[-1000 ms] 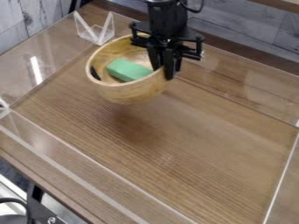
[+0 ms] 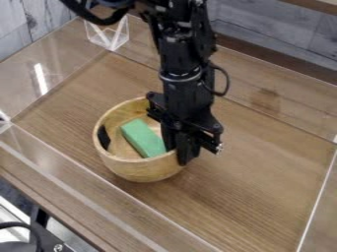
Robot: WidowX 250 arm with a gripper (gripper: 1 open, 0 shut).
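Note:
A black robot arm reaches down from the top centre to my gripper [image 2: 184,143], which is at the right rim of a tan bowl [image 2: 132,162]. A green block [image 2: 142,138] lies inside the bowl, along with a small dark item at its left side. The fingertips are dark and partly hidden against the bowl, so I cannot tell how far they are closed.
The wooden table [image 2: 257,197] is clear to the right and at the left. A clear plastic object [image 2: 105,25] stands at the back left. A pale wall edges the back right, and dark cables lie at the bottom left.
The bowl, with the green block in it, has come from the back of the table toward the front, moving together with my gripper and arm.

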